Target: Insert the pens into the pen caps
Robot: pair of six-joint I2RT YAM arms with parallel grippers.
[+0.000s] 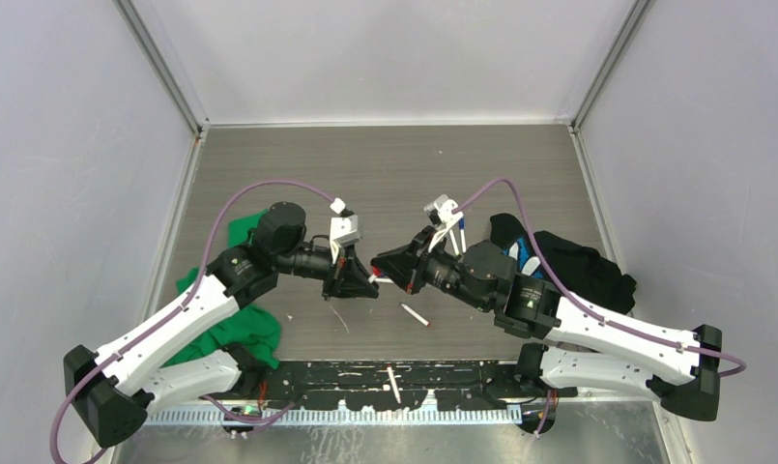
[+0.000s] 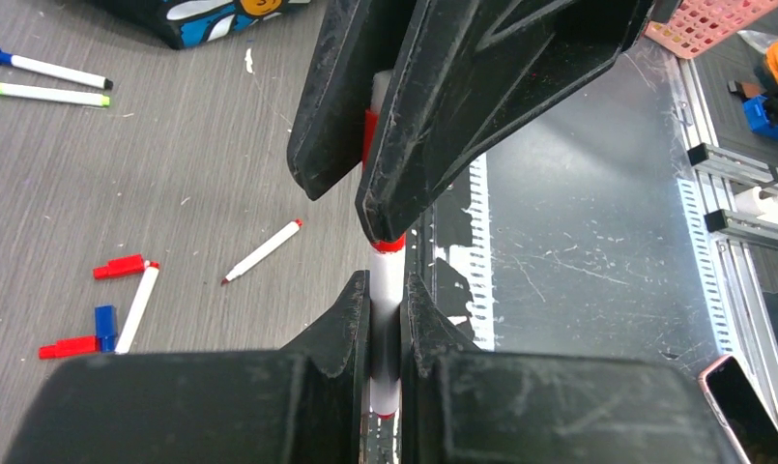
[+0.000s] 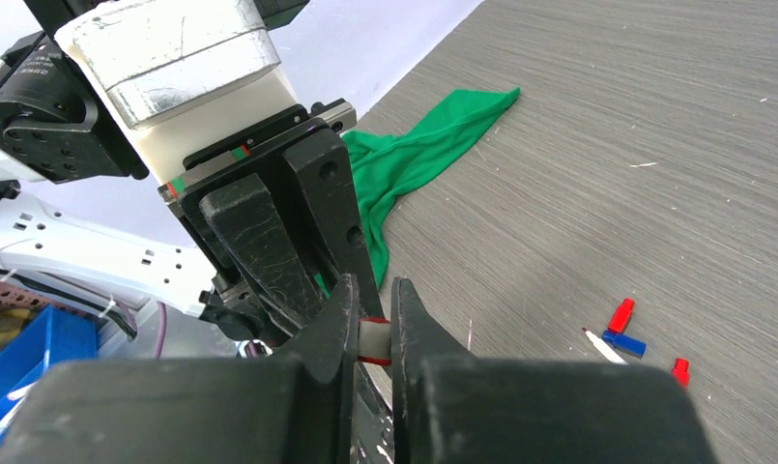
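Note:
Both grippers meet at the middle of the table. My left gripper point(image 1: 366, 282) is shut on a white pen with red bands point(image 2: 386, 319), held upright in the left wrist view. My right gripper point(image 1: 383, 271) is shut round the red upper part of that pen, seen between its fingers in the right wrist view point(image 3: 374, 340); whether that red part is a cap fitted on the pen I cannot tell. Loose white pens point(image 2: 261, 250), red caps point(image 2: 119, 267) and a blue cap point(image 2: 105, 329) lie on the table.
A green cloth point(image 1: 249, 329) lies at the left, a black cloth point(image 1: 588, 271) at the right. Blue and green pens point(image 2: 56, 70) lie near the black cloth. The back of the table is clear.

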